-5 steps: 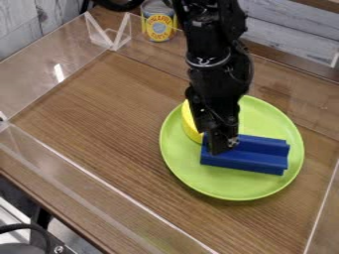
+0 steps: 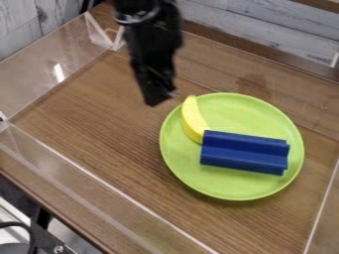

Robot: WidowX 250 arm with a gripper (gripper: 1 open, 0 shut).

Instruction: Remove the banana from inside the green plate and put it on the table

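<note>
The yellow banana (image 2: 195, 120) lies inside the green plate (image 2: 199, 180), along its upper left side and leaning close to the blue block. My dark gripper (image 2: 158, 95) hangs up and to the left of the plate, clear of the banana. It is blurred by motion, so the state of its fingers cannot be made out, and no object shows at its tip.
A blue block (image 2: 245, 154) fills the middle of the plate. To the plate's left the wooden table (image 2: 106, 129) is bare. Clear plastic walls (image 2: 79, 184) run along the left and front edges.
My gripper has lifted off the plate and swung up and to the left, now blurred. It hides the can at the back. Banana, block and plate appear unmoved.
</note>
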